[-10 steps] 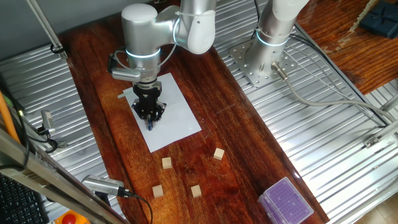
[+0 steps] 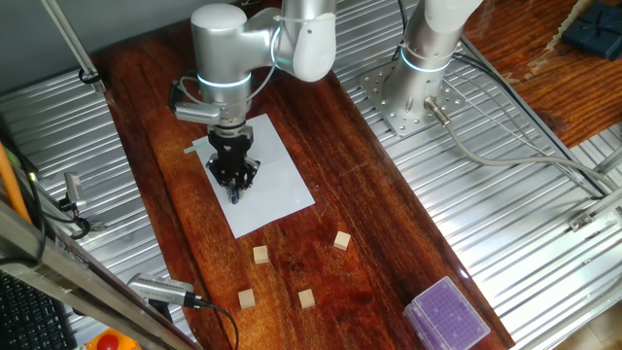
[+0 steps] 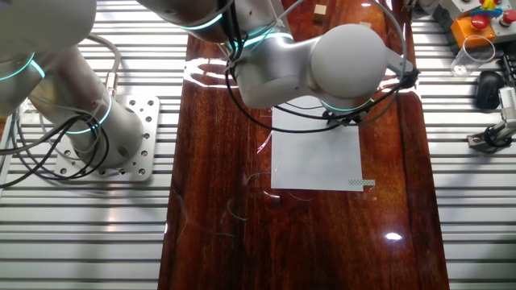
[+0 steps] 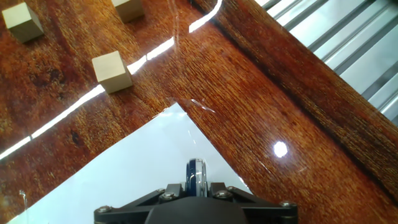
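Observation:
A dark blue pen-like object with a shiny end (image 4: 196, 171) stands between the fingers of my gripper, which is shut on it. In exterior view 1 the gripper (image 2: 234, 185) points down over the left part of a white sheet of paper (image 2: 277, 180), the object's lower end showing beneath the fingers. Whether that end touches the paper I cannot tell. No mark shows on the visible paper. From exterior view 2 the arm covers the gripper and part of the sheet (image 3: 314, 165).
Several pale wooden cubes, one of them nearest the paper (image 2: 260, 255), lie on the brown wooden table (image 2: 369, 282). A purple box (image 2: 449, 316) sits by the table's edge. A camera (image 2: 162, 289) with a cable stands at the lower left. Bare wood surrounds the sheet.

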